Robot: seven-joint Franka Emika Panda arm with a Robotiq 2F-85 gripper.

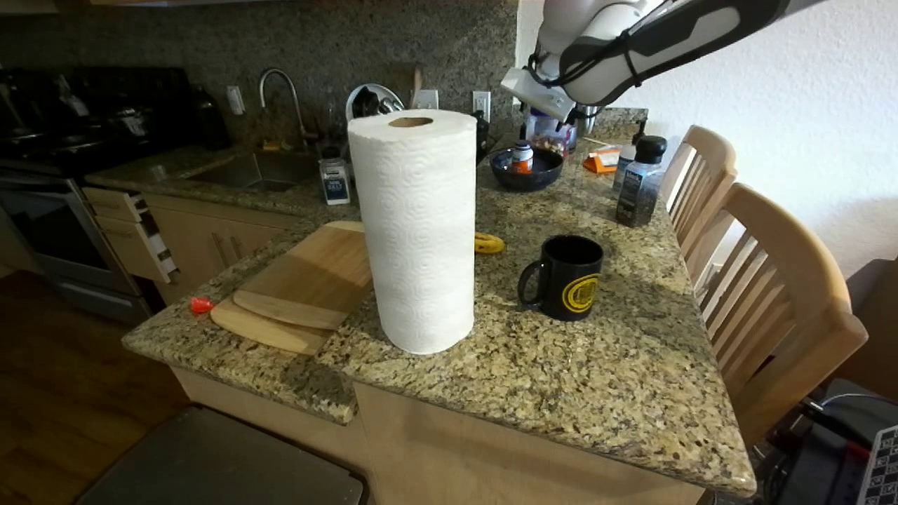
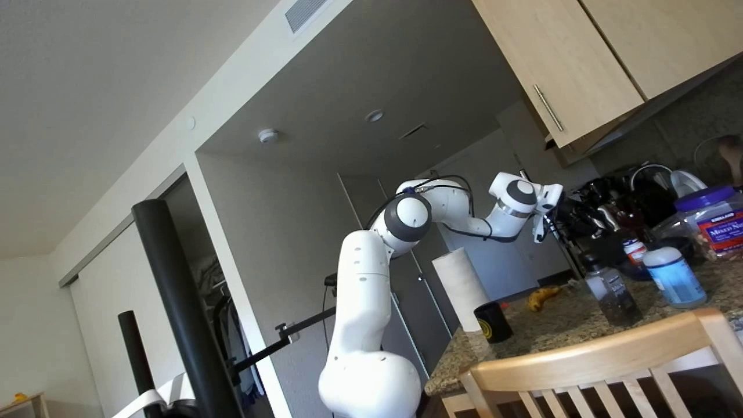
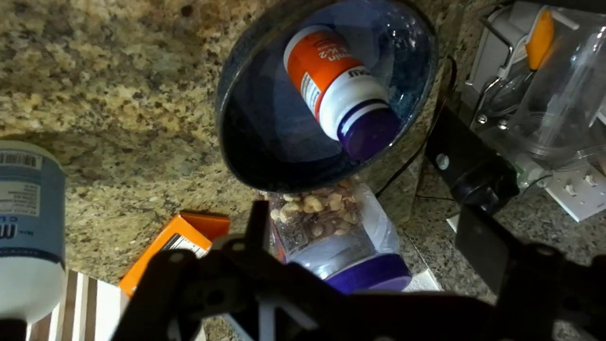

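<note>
In the wrist view my gripper is open, its dark fingers (image 3: 259, 224) wide apart and nothing held between them. Beyond that gap shows a clear jar of nuts (image 3: 318, 219) with a purple lid. A dark blue bowl (image 3: 250, 136) stands on the counter with an orange-and-white bottle (image 3: 324, 65) leaning inside it, purple cap against the rim side. From exterior view 1, the hand hangs above the far end of the counter, over the bowl and jar area, and its fingers are hard to make out there.
An orange box (image 3: 164, 244) and a blue-and-white bottle (image 3: 28, 216) stand near the bowl. Closer to exterior view 1 are a paper towel roll (image 1: 421, 236), a black mug (image 1: 572, 278) and a dark bottle (image 1: 640, 185). Chairs (image 1: 783, 278) line the right edge. Bare counter surrounds the mug.
</note>
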